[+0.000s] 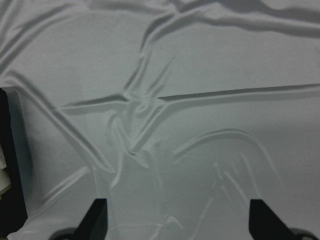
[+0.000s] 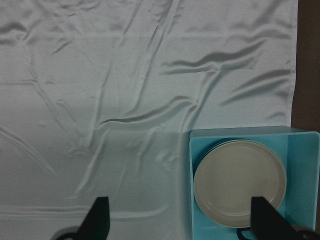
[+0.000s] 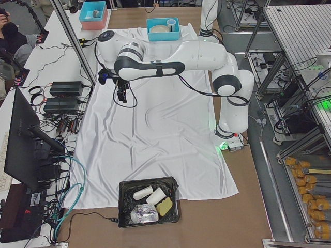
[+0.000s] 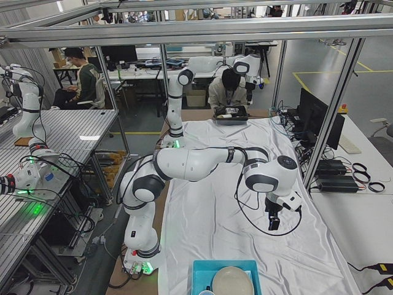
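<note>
A black bin (image 3: 124,201) holding white rolls, a foil bundle and a yellow sponge sits at one end of the white cloth (image 3: 150,144); its edge also shows in the left wrist view. A blue container (image 2: 302,170) holds a beige plate (image 2: 240,182) at the other end. Both arms hover over the cloth. My left gripper stands open above bare cloth beside the bin. My right gripper is also open, over the cloth and the blue container's edge. Neither shows anything between its fingers.
The middle of the cloth is clear. Monitors (image 3: 23,139), power units and cables line one side, along a metal post. A second table (image 3: 297,41) with equipment stands across a gap on the other side.
</note>
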